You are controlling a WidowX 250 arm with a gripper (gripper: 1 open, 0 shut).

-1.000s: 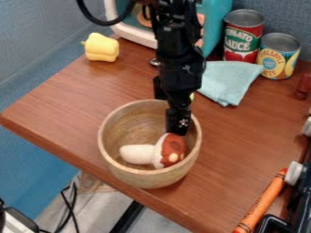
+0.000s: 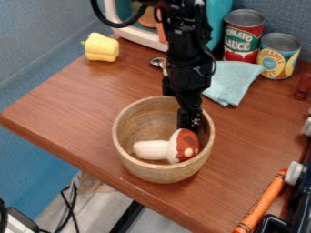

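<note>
My black gripper points down at the back right rim of a wooden bowl, its tip at or just inside that rim; whether it is open or shut cannot be made out. In the bowl lies a white toy with a red-brown end, below the gripper.
A yellow pepper, a light cloth, two cans and a white-and-teal appliance stand at the back. An orange crayon and black items lie at the right. The table's left part is clear.
The bowl with the toy has shifted slightly right and up in the view, along with the gripper's tip, which has moved slightly right.
</note>
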